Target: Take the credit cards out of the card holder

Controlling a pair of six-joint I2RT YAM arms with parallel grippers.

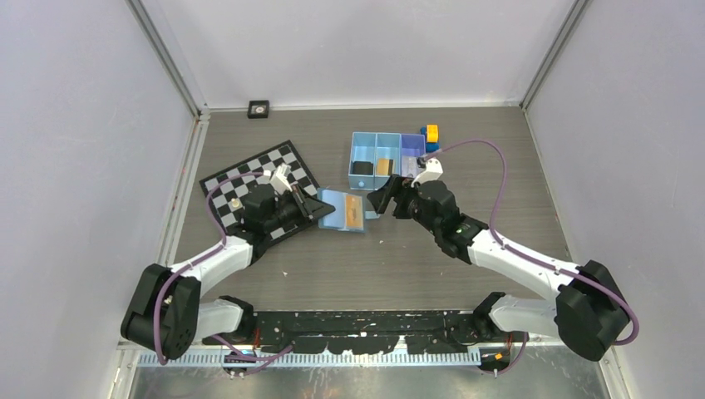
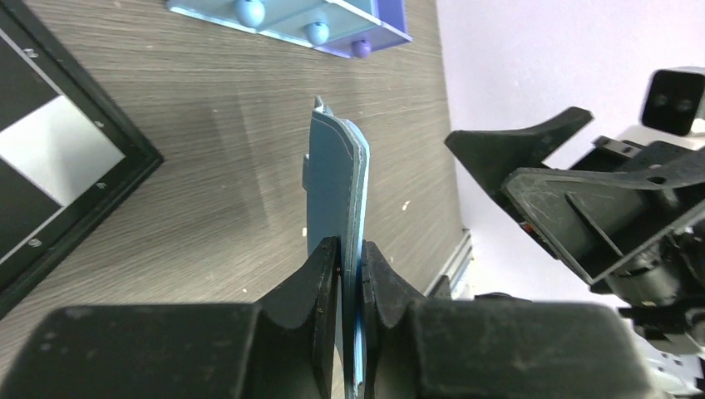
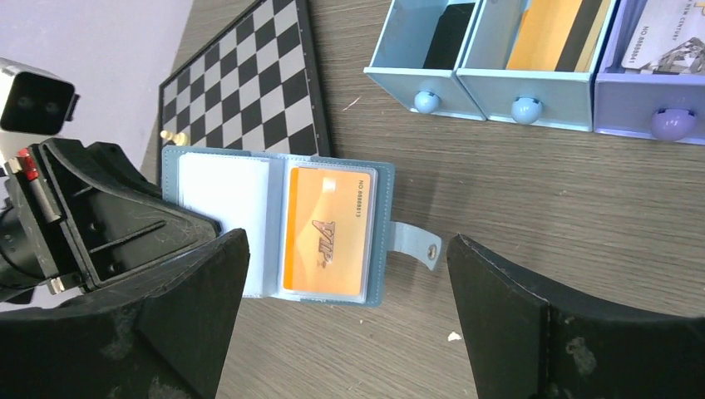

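The blue card holder hangs open in my left gripper, which is closed around its left edge; in the left wrist view it stands edge-on between the fingers. An orange card sits in its right-hand sleeve, facing the right wrist camera, with a white sleeve on the other half and a strap with a snap at the right. My right gripper is open just right of the holder, empty between its fingertips.
A blue and purple bin set holding cards and small items stands behind. A checkered board lies at the left, and a yellow object at the back right. The front-middle table is clear.
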